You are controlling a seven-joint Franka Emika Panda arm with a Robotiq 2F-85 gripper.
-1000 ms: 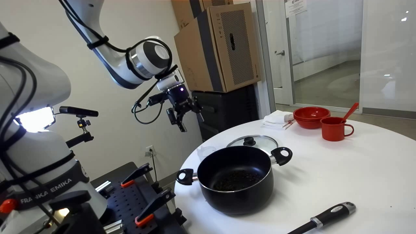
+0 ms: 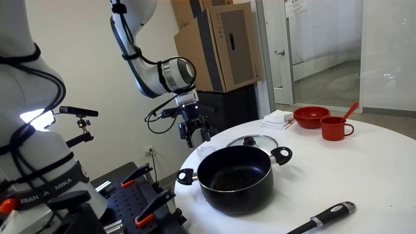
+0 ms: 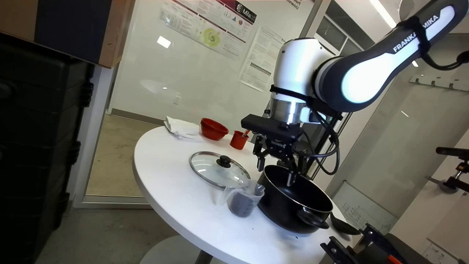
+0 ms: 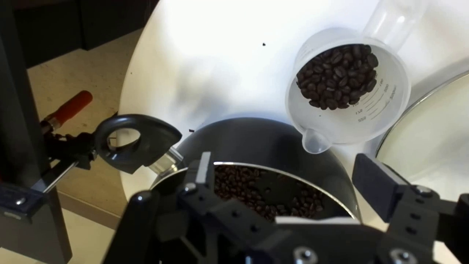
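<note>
My gripper [image 2: 197, 140] hangs open in the air, pointing down, close to the table's left edge in exterior view 1. Nothing lies between its fingers, which stand wide apart in the wrist view. A clear measuring cup [image 4: 391, 105] with dark beans [image 4: 338, 77] in it stands on the table beside the pot. The black two-handled pot [image 2: 236, 195] has more beans [image 4: 244, 187] scattered over its bottom. In exterior view 2 the same cup [image 3: 242, 203] stands left of the pot [image 3: 281, 206], apart from my gripper [image 3: 276, 169].
A glass lid [image 2: 269, 143] lies behind the pot. Farther back are white cloths [image 2: 276, 120], red bowls [image 2: 310, 117] and a red mug [image 2: 332, 129] holding a red utensil. A black-handled utensil [image 2: 333, 214] lies in front. The table's right side is clear.
The arm has swung right and my gripper has come lower, nearer the table and more upright. The pot, lid and red dishes have stayed put.
</note>
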